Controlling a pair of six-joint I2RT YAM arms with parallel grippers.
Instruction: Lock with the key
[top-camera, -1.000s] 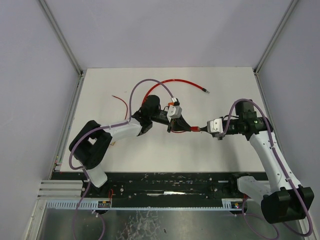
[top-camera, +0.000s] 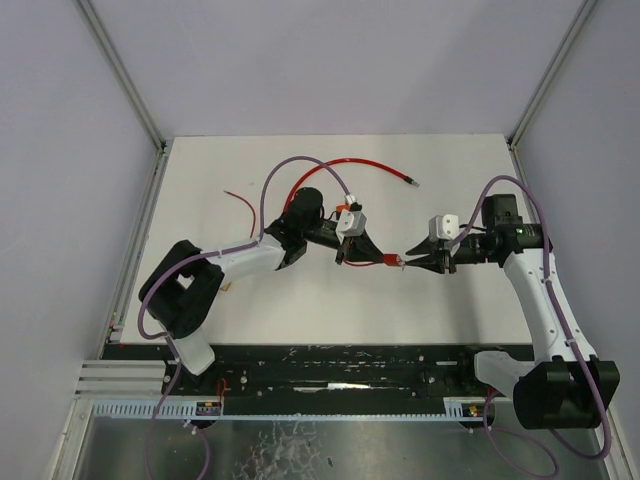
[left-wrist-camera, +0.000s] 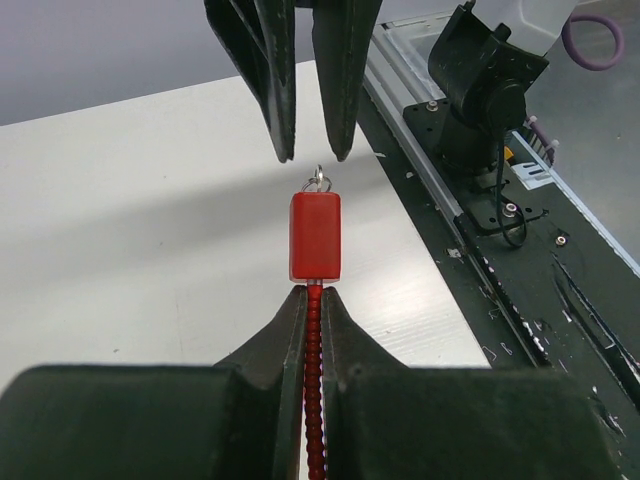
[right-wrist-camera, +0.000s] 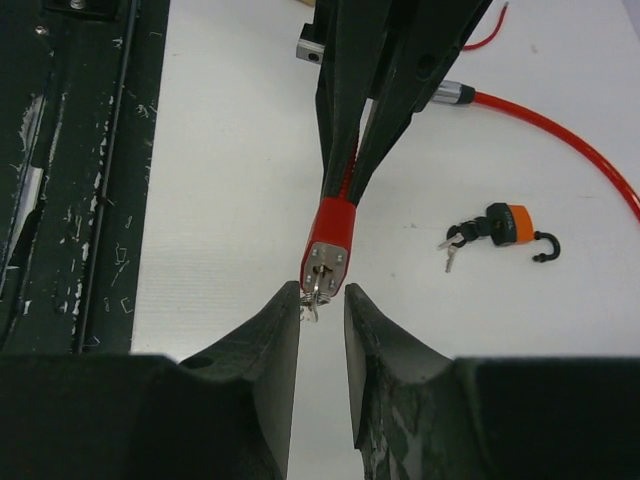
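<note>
My left gripper (top-camera: 372, 258) is shut on a red cord, with the red block (left-wrist-camera: 315, 235) at its end just past the fingertips and a small key with a ring (left-wrist-camera: 318, 178) on the block's tip. My right gripper stands with its fingers apart around that key end, just short of the block; in the left wrist view its fingers (left-wrist-camera: 339, 130) hang above the key. An orange-and-black padlock (right-wrist-camera: 515, 224) with a small key in or beside it lies on the white board behind, partly hidden by the left arm in the top view.
A red hose (top-camera: 370, 163) with a metal end curves across the back of the board (top-camera: 450, 310). A thin red cord (top-camera: 240, 200) lies at left. A dark slotted rail (top-camera: 290, 370) runs along the front edge. The front middle of the board is clear.
The right arm has shifted and turned, its wrist housing moving up in the top view while its fingertips stay near the red block. The left arm is almost unchanged.
</note>
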